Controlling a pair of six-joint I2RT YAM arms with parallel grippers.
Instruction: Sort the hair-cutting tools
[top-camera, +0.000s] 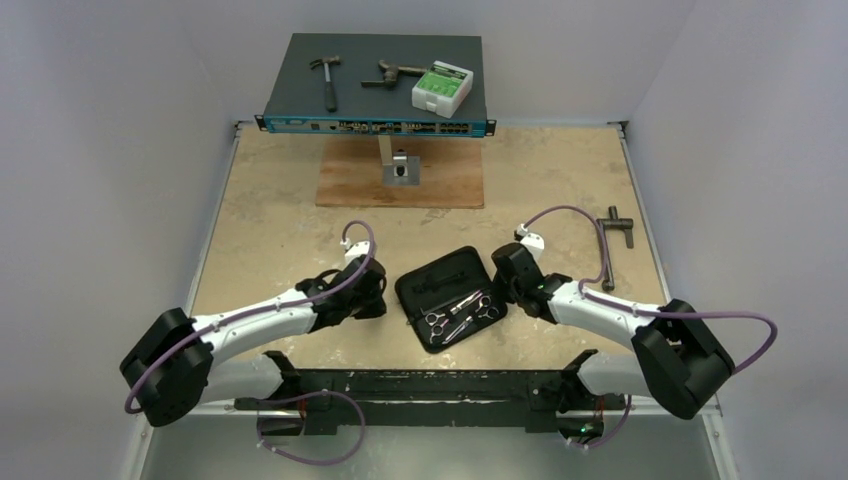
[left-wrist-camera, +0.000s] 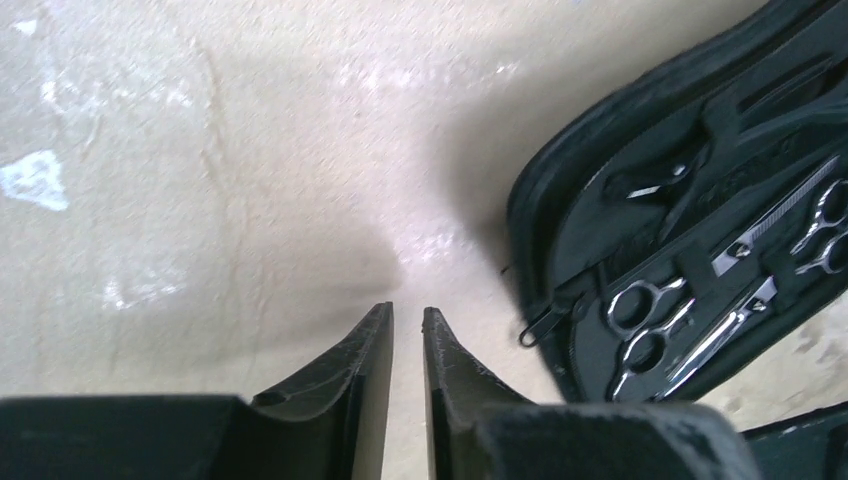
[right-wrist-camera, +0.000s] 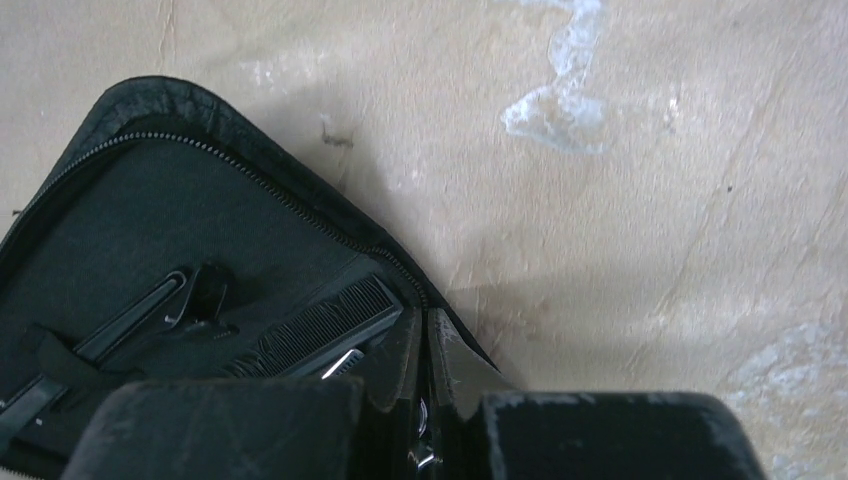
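Observation:
The black zip case (top-camera: 448, 262) lies open at the table's middle. In the left wrist view, it holds scissors (left-wrist-camera: 635, 312), thinning scissors (left-wrist-camera: 741, 249) and a dark razor-like tool (left-wrist-camera: 700, 150) under straps. A black comb (right-wrist-camera: 318, 328) and a dark clip-like tool (right-wrist-camera: 130, 318) lie in it in the right wrist view. Left of the case, my left gripper is part open and empty above bare table. My right gripper is shut at the case's zipped edge, which runs into its fingertips; the fingers hide the tools below.
Hammers (top-camera: 330, 85) and a white-green box (top-camera: 442, 89) sit on the rack unit (top-camera: 385, 50) at the back. Another hammer (top-camera: 612, 226) lies at the far right. Bare table shows left of the case and behind it.

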